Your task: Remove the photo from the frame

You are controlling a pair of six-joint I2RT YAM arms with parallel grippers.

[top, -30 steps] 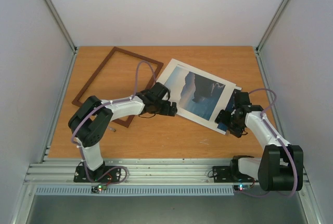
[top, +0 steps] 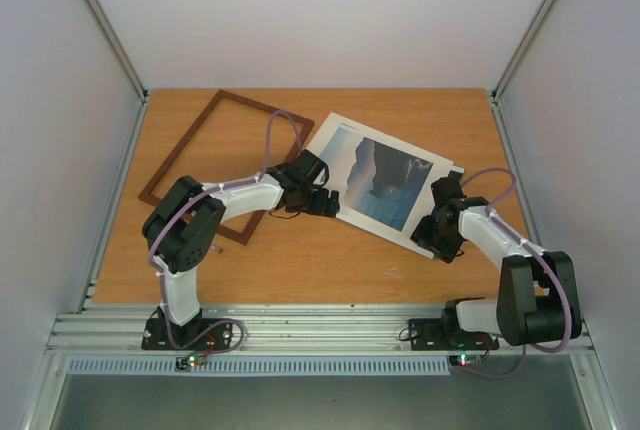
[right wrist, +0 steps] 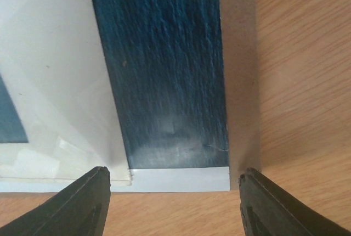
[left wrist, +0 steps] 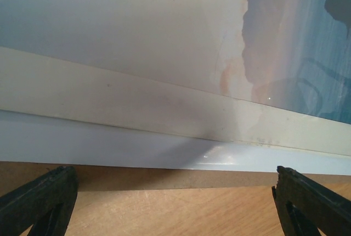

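A picture in a pale mat (top: 385, 175) lies flat, tilted, in the middle of the table. Under it, slightly turned against it, is a sheet with a dark blue right part (right wrist: 164, 82) and a white lower border (right wrist: 181, 179). A brown backing board (right wrist: 241, 99) shows beneath both. My left gripper is open at the stack's lower left edge, fingers apart and nothing between them. At the lower right corner my right gripper stands part open, its fingertips either side of the sheet's corner region; whether they touch it I cannot tell.
The empty brown wooden frame (top: 180, 155) lies at the left, partly beneath my left arm. A small object (top: 216, 248) sits below it. Bare wood (top: 330, 265) is free in front of the stack.
My right gripper has moved slightly left, further over the stack's lower right corner. My left gripper has shifted a little along the lower left edge. The stack and the frame have not visibly moved.
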